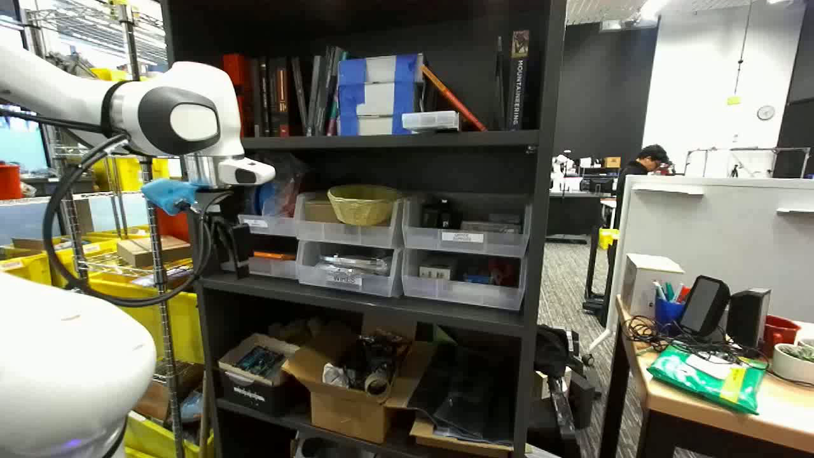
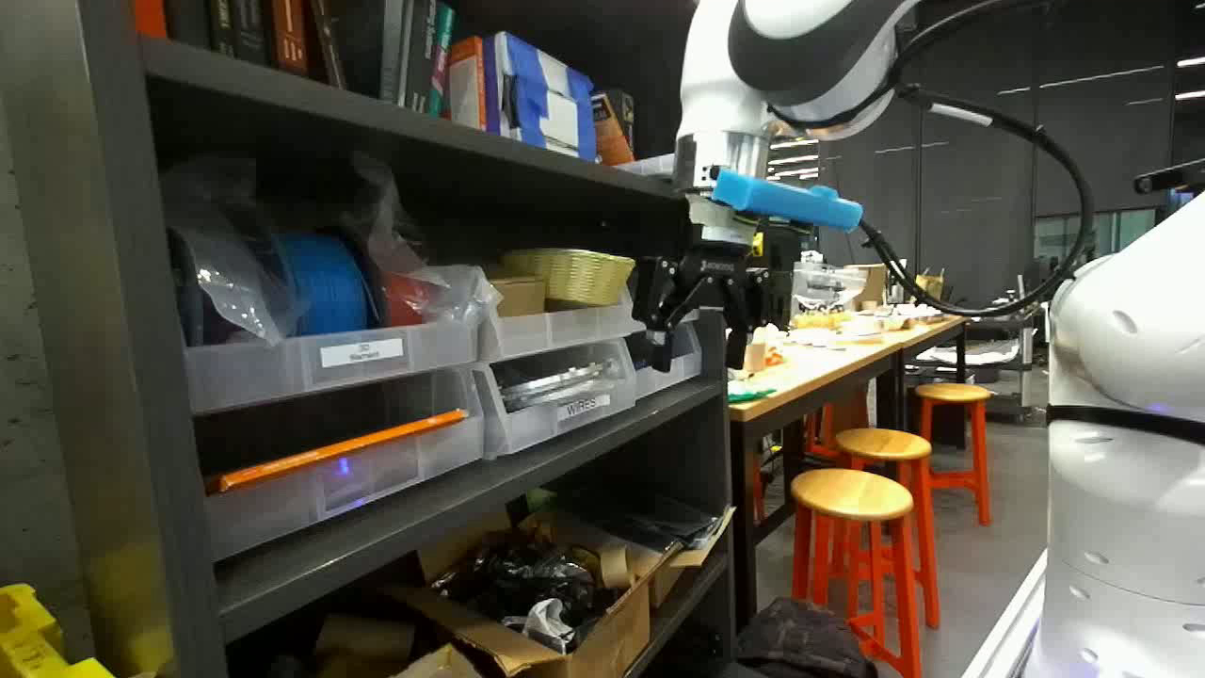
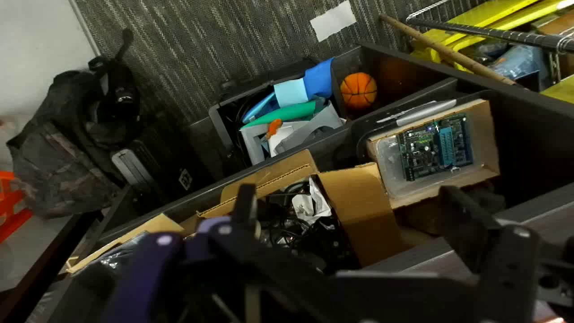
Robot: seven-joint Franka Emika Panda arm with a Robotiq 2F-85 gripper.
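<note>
My gripper (image 2: pixel 691 348) is open, pointing down in front of the shelf, and nothing shows between its fingers. In the wrist view its black fingers (image 3: pixel 467 229) stand wide apart above the lower shelf. A yellow basket (image 1: pixel 364 205) rests on the upper row of clear bins, in the middle bin. Below it, a bin labelled for wires (image 1: pixel 349 271) holds thin packaged items. The left lower bin has an orange flat item (image 2: pixel 339 450) lying in it. Several bins stand side by side in two stacked rows, and my gripper is at their front, touching none that I can make out.
Books and a blue-and-white box (image 1: pixel 379 95) fill the top shelf. An open cardboard box (image 1: pixel 351 408) of cables and a box with a circuit board (image 3: pixel 436 148) occupy the lower shelf. A wire rack (image 1: pixel 156 252) stands left; a desk (image 1: pixel 706 404) stands right.
</note>
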